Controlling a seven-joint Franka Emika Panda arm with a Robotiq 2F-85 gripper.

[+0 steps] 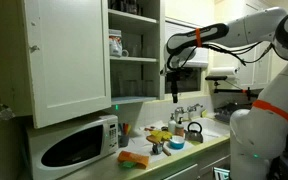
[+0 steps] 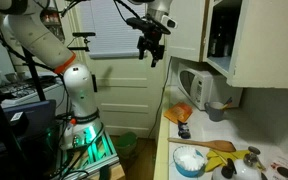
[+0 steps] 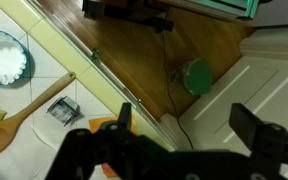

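Note:
My gripper hangs high in the air, with no object between its fingers. In the second exterior view the gripper points downward, well above counter height. From the wrist, the open gripper shows two dark fingers spread wide apart over the wooden floor just off the counter edge. On the counter lie an orange bag, a wooden spoon and a blue bowl with something white in it. The wrist view has the spoon and bowl at its left.
A white microwave stands on the counter beneath a cabinet with its door swung open; glasses and mugs are on its shelves. A kettle is farther along. A green bin sits on the floor. Free air surrounds the gripper.

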